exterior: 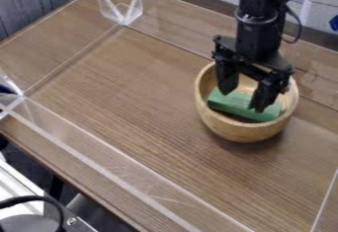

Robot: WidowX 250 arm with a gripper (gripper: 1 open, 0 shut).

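Observation:
A round wooden bowl (232, 127) sits on the wooden table right of centre, with a green elongated block (234, 105) lying inside it. My black gripper (246, 83) hangs over the bowl, reaching down from the top of the view, with its fingers spread open above and around the block. The arm hides part of the bowl's back and part of the block; whether the fingertips touch the block cannot be told.
The table (113, 78) is bare to the left and in front of the bowl. Clear plastic pieces edge it at the back and lower left. A dark cable loops at the bottom left corner.

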